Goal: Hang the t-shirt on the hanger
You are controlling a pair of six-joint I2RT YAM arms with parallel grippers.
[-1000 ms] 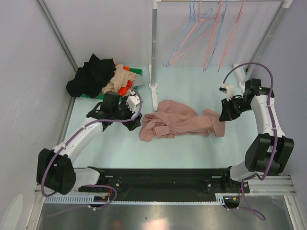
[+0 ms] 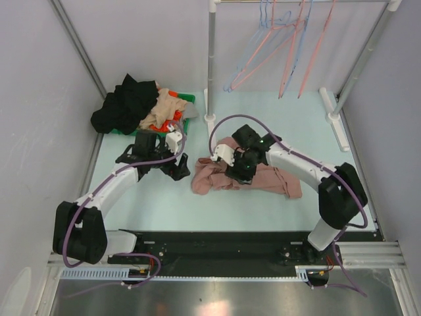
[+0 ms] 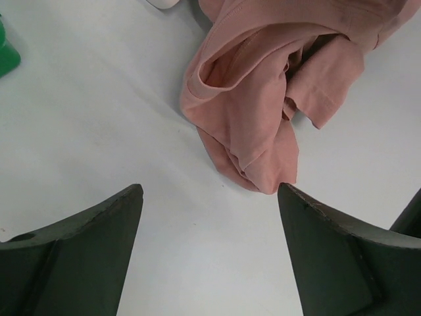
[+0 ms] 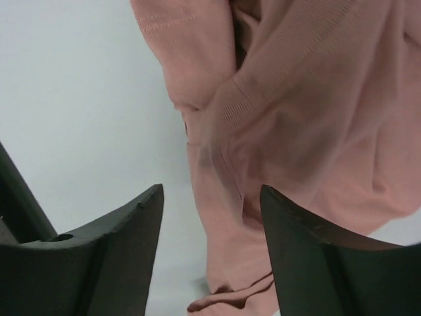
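Note:
A crumpled pink t-shirt (image 2: 276, 181) lies on the white table in the middle. My right gripper (image 2: 240, 168) hangs over its middle, fingers apart, with folds of the shirt below and between the fingertips in the right wrist view (image 4: 212, 197). My left gripper (image 2: 177, 168) is just left of the shirt, open over bare table; in the left wrist view the shirt (image 3: 256, 118) lies ahead of its fingers. Several blue and pink hangers (image 2: 289, 52) hang on the rail at the top.
A green basket (image 2: 187, 97) piled with black, beige and orange clothes stands at the back left. The rack's posts (image 2: 211, 66) and feet stand behind the shirt. The table's front left is clear.
My right gripper has moved from the shirt's right end leftward to its middle; the lifted right end now lies down. The left gripper has shifted slightly left.

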